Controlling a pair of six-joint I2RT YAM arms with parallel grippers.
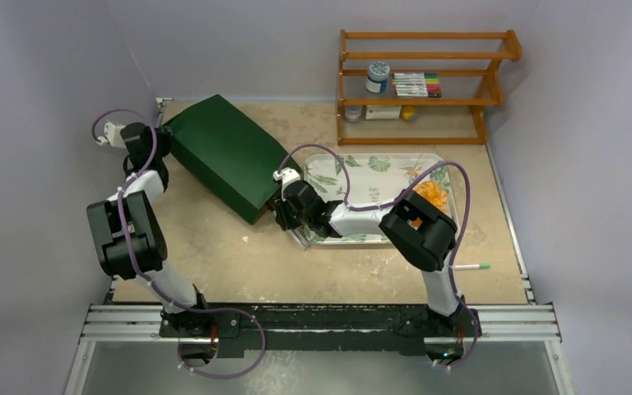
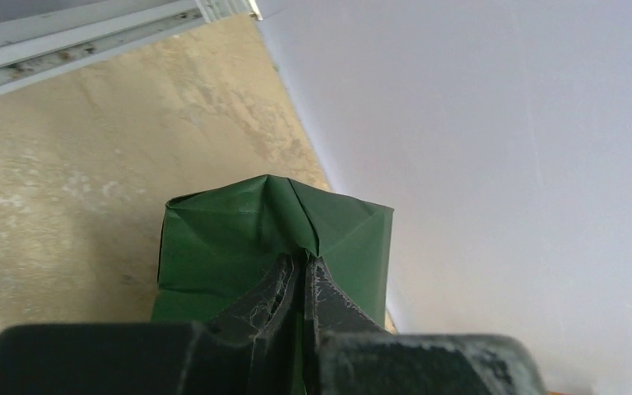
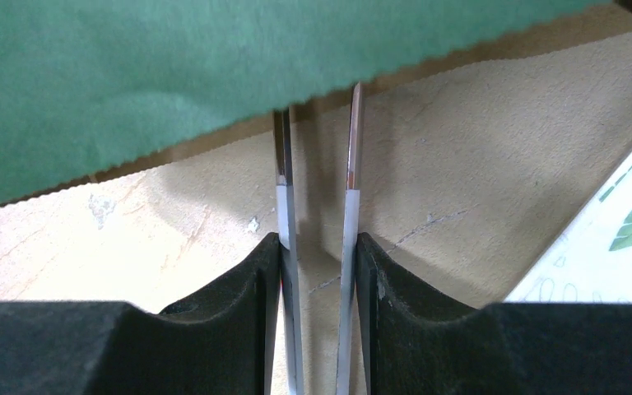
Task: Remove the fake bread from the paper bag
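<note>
A dark green paper bag (image 1: 229,148) lies slantwise at the left, its opening towards the tray and its inside hidden. My left gripper is shut on a pinched fold of the bag's closed end. At the open end, my right gripper has its fingers against both arms of a pair of slim grey tongs (image 3: 348,247). Their brownish tips reach to the bag's brown inner edge, with a gap between the arms. Nothing shows between the tips. No bread is visible in the bag.
Right of the bag, a white leaf-patterned tray (image 1: 378,164) holds an orange, crumpled-looking thing (image 1: 433,195), partly behind the right arm. A wooden rack (image 1: 428,103) stands at the back; a green-capped marker (image 1: 471,267) lies at right. The front table is clear.
</note>
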